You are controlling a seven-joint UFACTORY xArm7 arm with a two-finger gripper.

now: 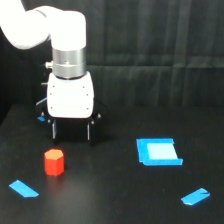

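A white robot arm with a gripper (73,129) hangs at the upper left, its two dark fingers apart with nothing visible between them, above and a little behind an orange-red block (54,161) standing on the black table. A white square (161,150) framed in blue lies at the right.
Blue strips (24,191) lie at the front left and front right of the table. A small blue piece (41,118) shows behind the arm at the left. The middle of the table is clear. A black curtain hangs behind.
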